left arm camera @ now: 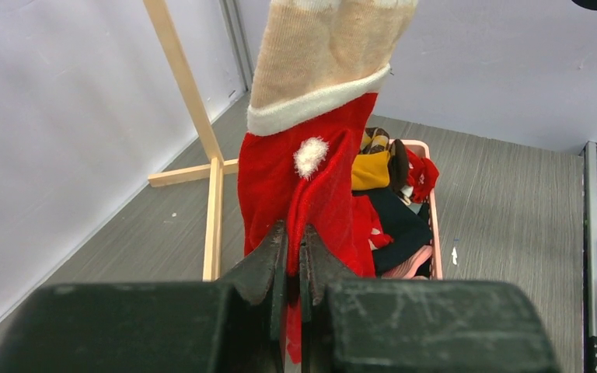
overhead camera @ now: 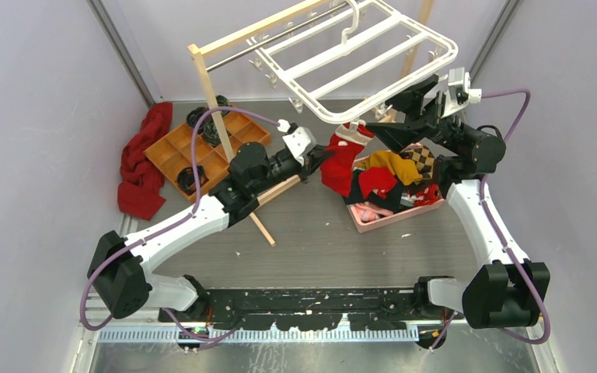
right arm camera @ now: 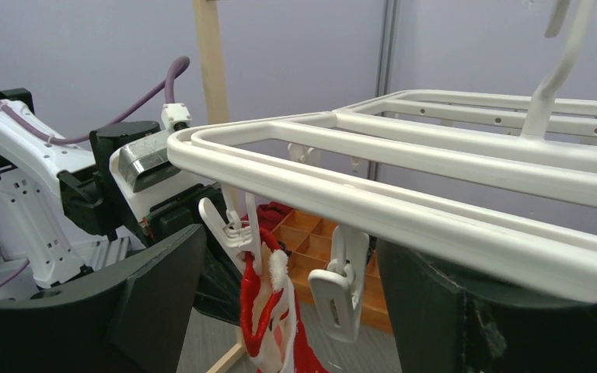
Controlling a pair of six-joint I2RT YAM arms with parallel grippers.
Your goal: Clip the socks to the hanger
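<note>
A red sock (overhead camera: 337, 172) with a beige-and-white upper part hangs under the front corner of the white hanger (overhead camera: 347, 116). In the right wrist view, a white clip (right arm camera: 235, 238) has its jaws at the red-edged opening of the sock (right arm camera: 255, 326). My left gripper is shut on a pinched fold of the sock's red part, below its white pompom. Close under the hanger rail, my right gripper (overhead camera: 382, 115) stands open with no cloth held between its fingers. An empty clip (right arm camera: 337, 299) hangs in the space between those fingers.
A pink bin (overhead camera: 392, 221) of mixed socks stands on the floor below the hanger. At the left are a wooden compartment tray (overhead camera: 172, 162) and a dark red cloth (overhead camera: 141, 167). A wooden post (overhead camera: 211, 97) stands beside the left arm.
</note>
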